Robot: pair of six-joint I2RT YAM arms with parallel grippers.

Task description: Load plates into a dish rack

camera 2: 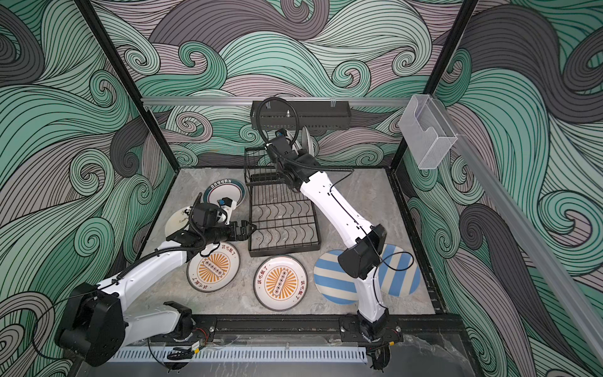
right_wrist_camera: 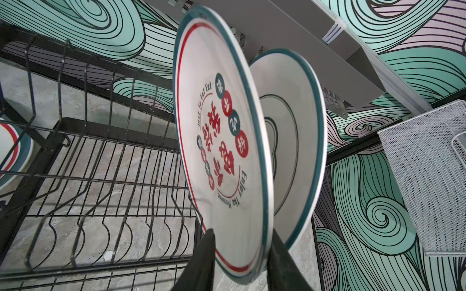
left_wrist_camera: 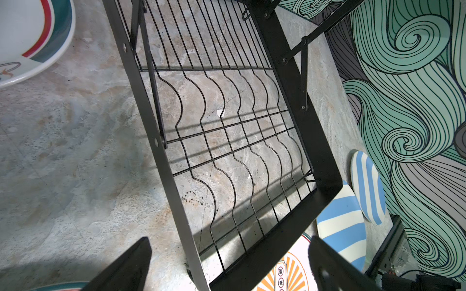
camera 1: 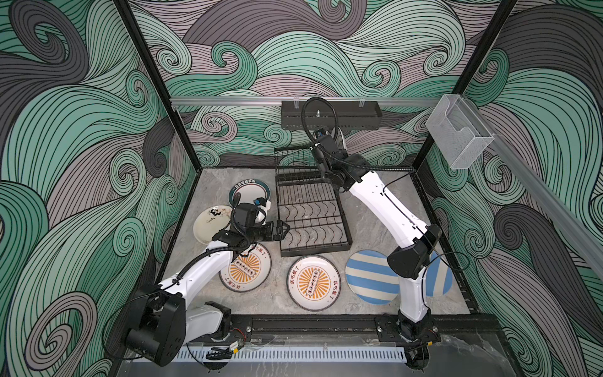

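A black two-tier dish rack (camera 1: 314, 248) stands mid-table. My right gripper is open at its upper tier, its fingers either side of the lower edge of an upright red-lettered plate (right_wrist_camera: 218, 150); a second upright plate (right_wrist_camera: 296, 145) stands just behind it. My left gripper hangs open over the rack's left front, empty. Flat on the table lie a teal-rimmed plate (camera 1: 245, 185) and a cream plate (camera 1: 207, 223) at left, two orange sunburst plates (camera 1: 241, 279) (camera 1: 312, 282) at the front, and striped plates (camera 1: 370, 282) (camera 1: 439, 276) at front right.
A white mesh holder (camera 1: 458, 138) hangs from the rail at right, and a dark bar (camera 1: 358, 113) at the back. Bare table (camera 1: 395, 194) shows right of the rack, partly under the right arm.
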